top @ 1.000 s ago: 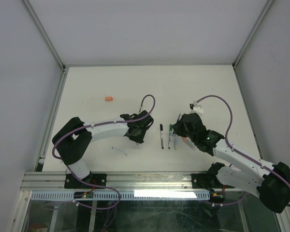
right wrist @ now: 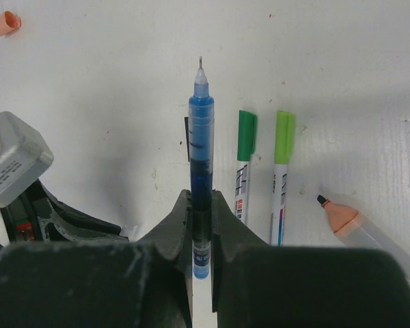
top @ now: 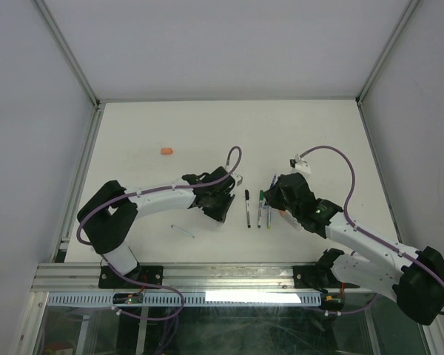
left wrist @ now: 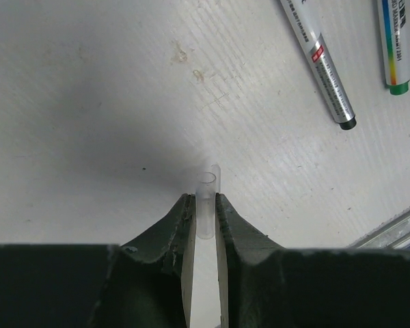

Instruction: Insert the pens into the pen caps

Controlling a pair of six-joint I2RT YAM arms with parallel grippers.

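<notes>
In the left wrist view a clear pen cap [left wrist: 206,208] is pinched upright between the fingertips of my left gripper, its round rim facing up. My right gripper is shut on a slim blue pen [right wrist: 201,137], whose thin metal tip points away from the fingers. From above, the left gripper [top: 220,214] is left of the upright-lying markers and the right gripper [top: 270,198] is to their right. Pen and cap are apart, with a gap between the two arms.
A black-capped marker [top: 247,208], a dark green-capped marker [right wrist: 246,147] and a light green-capped marker [right wrist: 282,157] lie between the arms. An orange-tipped marker [right wrist: 348,222] lies near the right gripper. An orange cap [top: 166,151] sits back left; a thin clear piece [top: 183,231] lies front left.
My left gripper has shifted slightly right and its wrist has turned a little, still holding the cap. The right arm and the markers have stayed put.
</notes>
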